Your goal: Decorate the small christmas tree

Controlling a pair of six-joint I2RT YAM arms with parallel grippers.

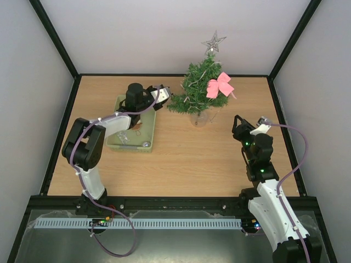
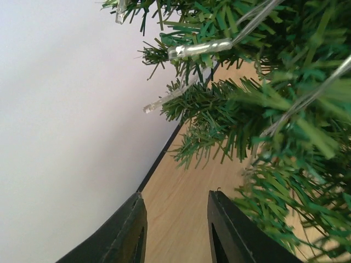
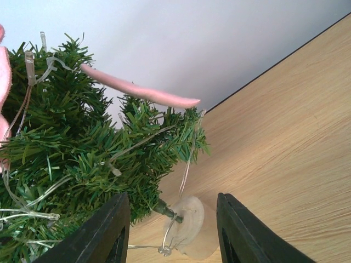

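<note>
The small Christmas tree (image 1: 200, 85) stands upright at the back of the table, with a silver star (image 1: 214, 42) on top and a pink bow (image 1: 220, 86) on its right side. Strung light bulbs (image 2: 200, 48) run among its branches. My left gripper is just left of the tree, its fingers parted and nothing between them. Some distance right of the tree, my right gripper stands open and empty. The tree's clear base (image 3: 192, 222) appears beyond the right gripper's fingers.
A green tray (image 1: 137, 148) lies on the left under my left arm, holding several small ornaments, including a silver ball (image 1: 146, 144). The table's middle and front are clear. A black frame bar (image 1: 170, 203) edges the front.
</note>
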